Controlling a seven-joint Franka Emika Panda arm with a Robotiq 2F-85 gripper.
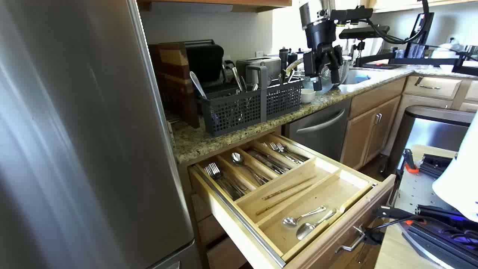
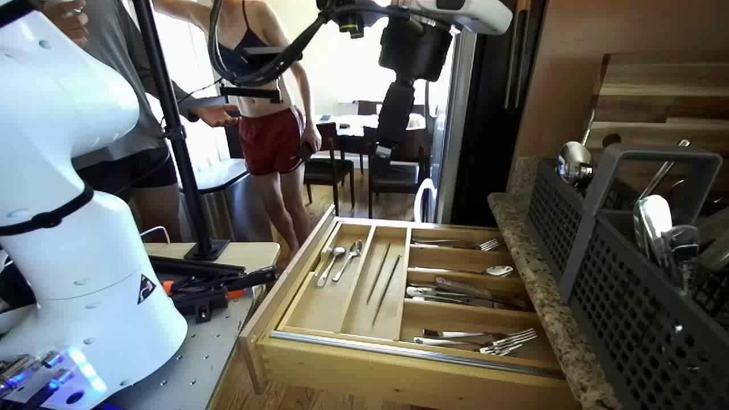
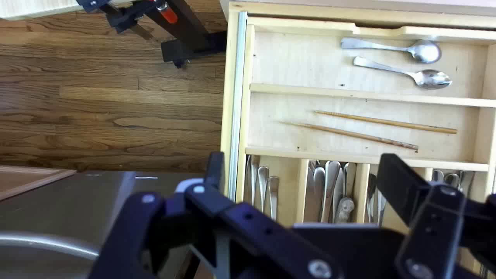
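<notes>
My gripper stands open above the pulled-out drawer, its two fingers wide apart with nothing between them. In exterior view 1 the gripper (image 1: 325, 85) hangs high, fingers pointing down, well clear of the cutlery. Two spoons (image 3: 430, 79) lie in the drawer's front compartment. Behind them, two wooden chopsticks (image 3: 386, 121) share a long compartment. The rear compartments hold forks (image 1: 214, 170), a spoon (image 1: 237, 157), knives (image 2: 451, 290) and more forks (image 2: 506, 341). In the wrist view, my gripper's dark body covers much of these rear compartments.
A grey perforated basket (image 1: 235, 110) with utensils stands on the granite counter (image 1: 197, 143) behind the drawer (image 2: 424, 379). The steel refrigerator (image 1: 89, 134) rises beside it. A white bowl (image 1: 307, 95) sits near the basket. Two people stand in the background of exterior view 2.
</notes>
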